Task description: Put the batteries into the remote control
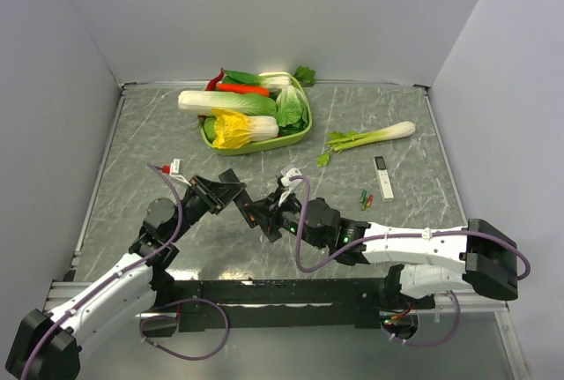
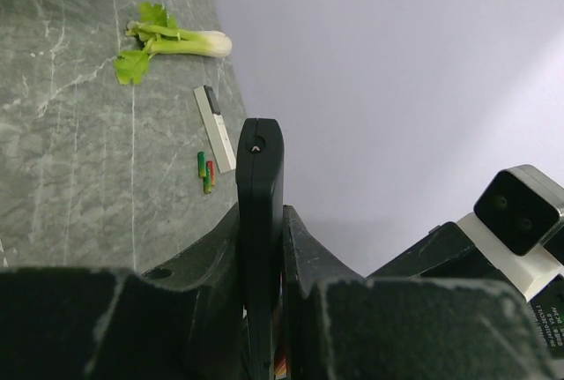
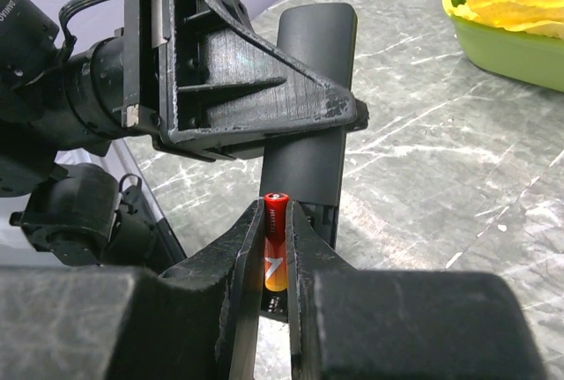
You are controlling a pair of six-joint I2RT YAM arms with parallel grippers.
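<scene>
A black remote [image 3: 308, 45] is held up between the grippers in mid-air. My left gripper [image 1: 236, 188] is closed around its upper body; in the left wrist view the remote [image 2: 261, 168] stands edge-on between the fingers. My right gripper is shut on a red-and-orange battery [image 3: 275, 230], which lies at the remote's open lower compartment; whether it is seated cannot be told. Several loose batteries, green [image 1: 363, 199] and red [image 2: 211, 170], lie on the marble table at the right.
A white remote [image 1: 384, 182] lies beside the loose batteries. A celery stalk [image 1: 379, 133] is behind them. A green basket of vegetables [image 1: 273, 144] stands at the back middle. The table's left part [image 1: 123, 168] is clear.
</scene>
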